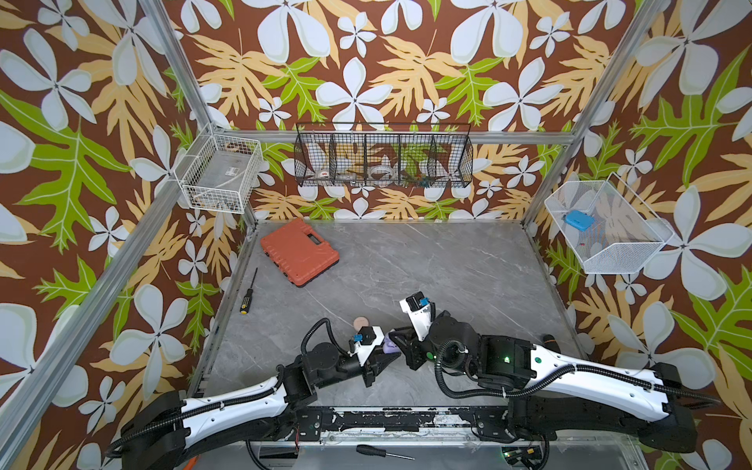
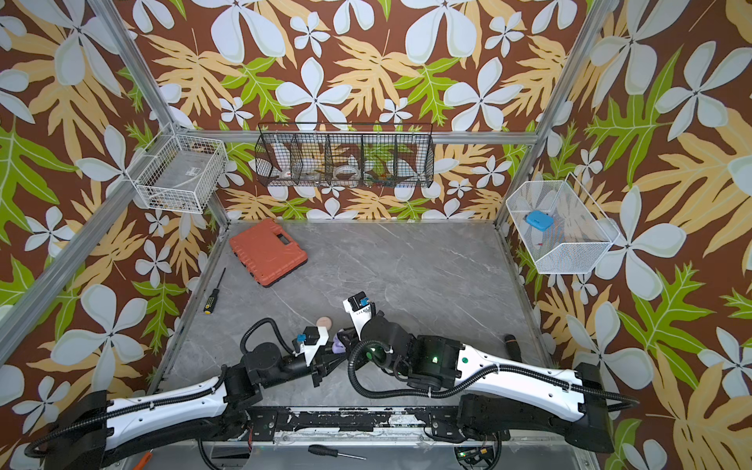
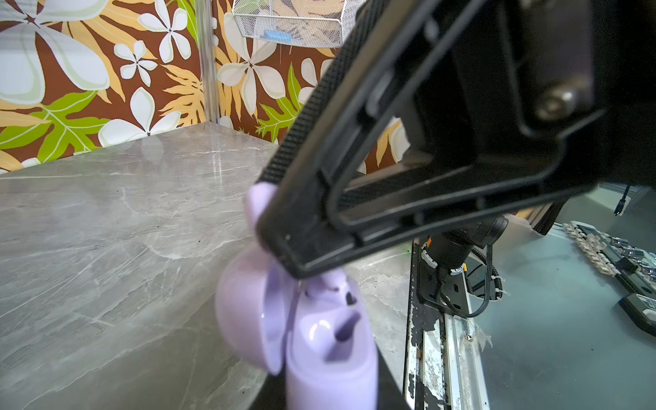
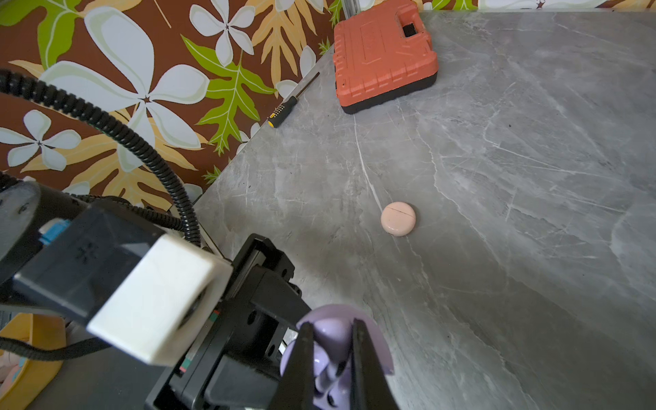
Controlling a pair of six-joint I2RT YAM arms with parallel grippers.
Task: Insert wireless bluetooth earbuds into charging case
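A lilac charging case point(image 3: 331, 372) is clamped between the fingers of my left gripper point(image 1: 382, 354), its rounded lid point(image 3: 249, 307) swung open to one side. One slot point(image 3: 338, 335) in the case looks empty. My right gripper reaches over the case from the other side, shut on a lilac earbud point(image 3: 258, 201); part of the bud shows beyond its black fingertip. That fingertip covers part of the case, so I cannot tell whether the bud touches the other slot. In the right wrist view, the open lid point(image 4: 376, 338) lies just beyond the dark fingers.
On the grey table lie a round pink case point(image 4: 398, 218), an orange toolbox point(image 1: 299, 250) and a screwdriver point(image 1: 247, 300). Wire baskets hang on the walls; the right one point(image 1: 607, 227) holds a blue item. The table's middle is clear, and a dark object lies near its right edge.
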